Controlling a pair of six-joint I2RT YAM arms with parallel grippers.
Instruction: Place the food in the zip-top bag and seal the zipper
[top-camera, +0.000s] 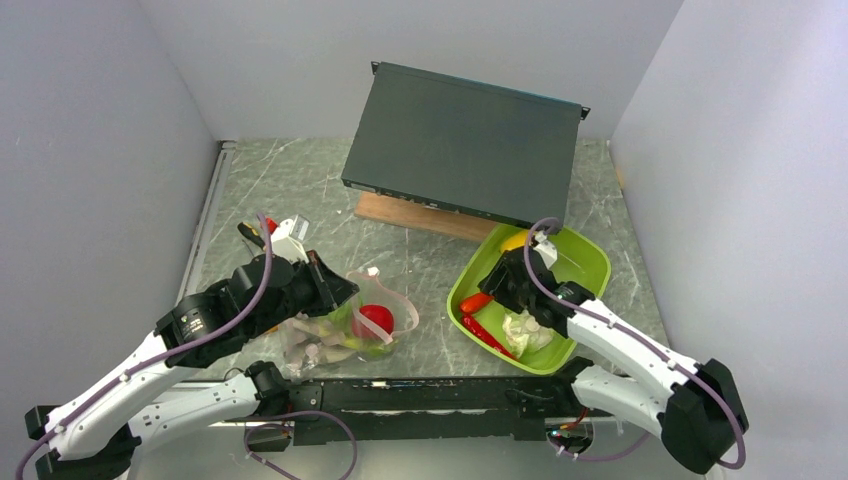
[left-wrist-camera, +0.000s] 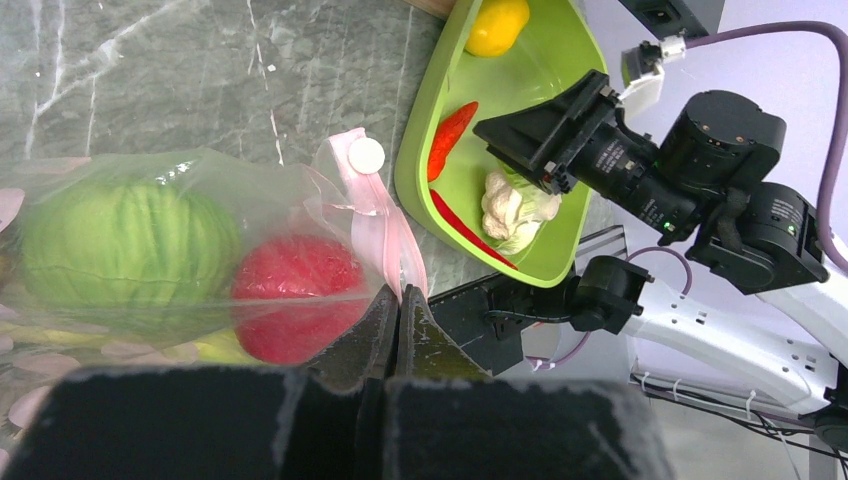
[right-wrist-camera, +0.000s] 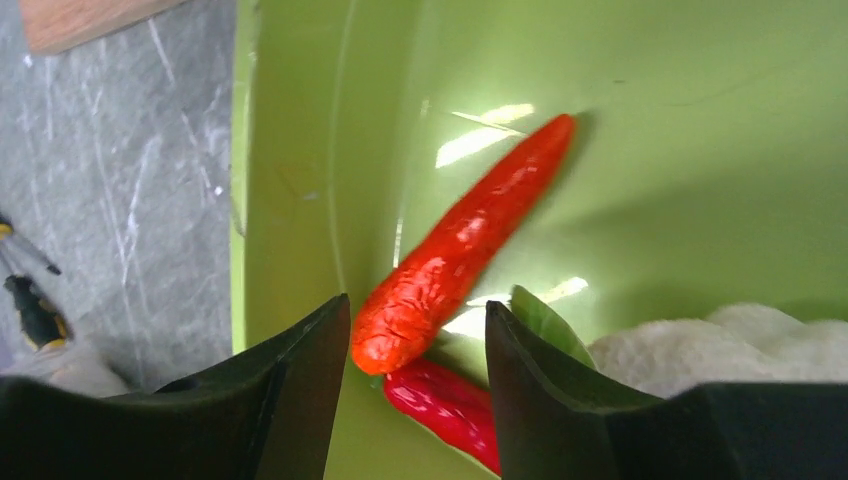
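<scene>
The clear zip top bag (left-wrist-camera: 190, 165) lies on its side, holding a green cabbage-like piece (left-wrist-camera: 130, 245) and a red round item (left-wrist-camera: 300, 270). Its pink zipper strip (left-wrist-camera: 385, 235) runs down to the tips of my left gripper, which is shut on the bag's edge there. Inside the green basket (top-camera: 603, 265) are an orange-red carrot (right-wrist-camera: 460, 245), a red chili (right-wrist-camera: 445, 400), a cauliflower (left-wrist-camera: 515, 212) and a yellow item (left-wrist-camera: 497, 25). My right gripper is part open above the carrot's thick end, its fingers to either side of it in the view, not closed on it.
A large dark box (top-camera: 465, 145) overhangs the back of the table, above a wooden board (top-camera: 420, 215). Tools (top-camera: 252, 235) lie behind the left arm. Bare marble shows between bag and basket.
</scene>
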